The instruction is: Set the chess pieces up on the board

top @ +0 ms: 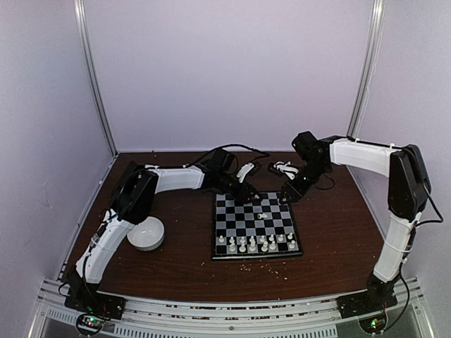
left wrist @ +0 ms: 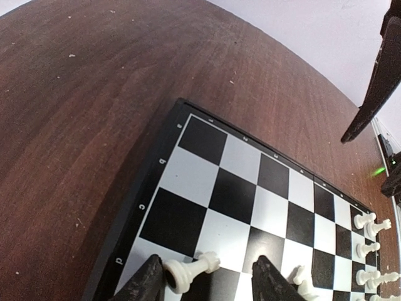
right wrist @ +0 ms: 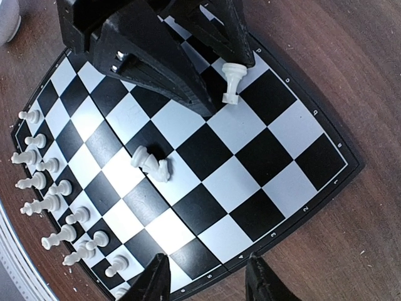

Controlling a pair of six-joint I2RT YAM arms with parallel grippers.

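The chessboard [top: 240, 224] lies mid-table, with several white pieces [top: 252, 248] standing in rows along its near side. In the left wrist view, a white piece [left wrist: 185, 274] lies tilted between the spread fingers of my left gripper, which is open. The right wrist view shows that same piece [right wrist: 233, 80] close beside one left finger; contact cannot be told. Another white piece, knight-like [right wrist: 150, 164], lies on its side near the board's middle. My right gripper is over the board's far right edge, fingers apart, nothing between them.
A white bowl [top: 146, 234] stands on the table left of the board. Small pale bits [top: 264, 268] are scattered in front of the board. The table right of the board is clear. Both grippers are close together over the board's far side.
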